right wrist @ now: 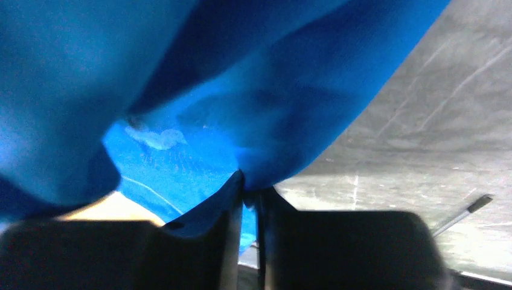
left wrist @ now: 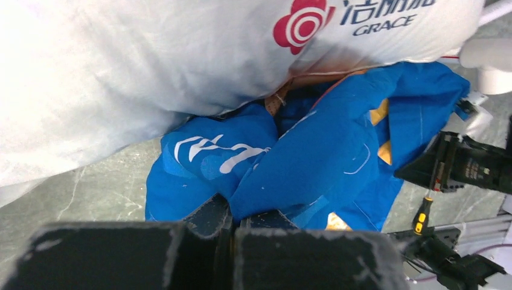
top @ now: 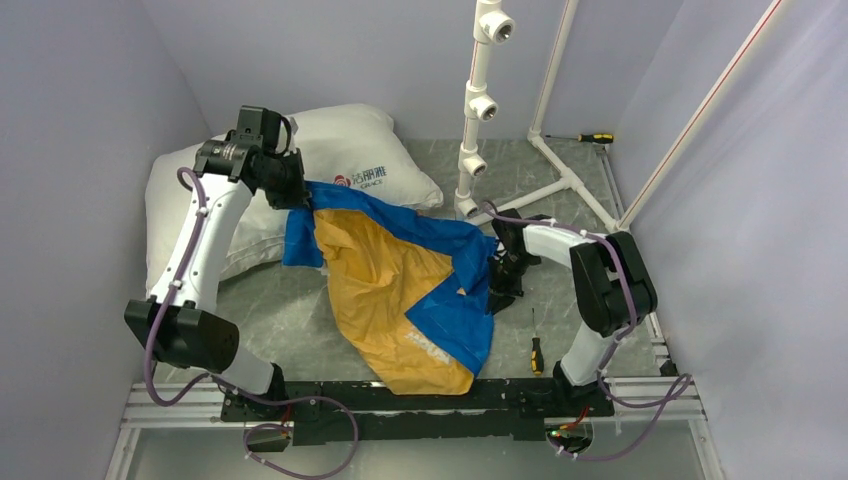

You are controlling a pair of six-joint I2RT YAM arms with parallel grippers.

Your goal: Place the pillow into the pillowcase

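A white pillow (top: 200, 230) lies along the back left, its red logo showing. Below it the blue-and-yellow pillowcase (top: 380, 300) spreads over the floor. My left gripper (top: 298, 200) is shut on the case's blue top edge, lifting it up in front of the pillow; the gathered fabric (left wrist: 284, 169) rises into its fingers. My right gripper (top: 497, 280) is down at the case's right edge; in the right wrist view blue cloth (right wrist: 302, 109) runs in between its fingertips, which look nearly closed.
A white pipe stand (top: 470, 160) stands behind the case to the right. A screwdriver (top: 536, 355) lies near the front right, another (top: 595, 138) at the back right. Grey floor (top: 550, 300) shows around the right arm.
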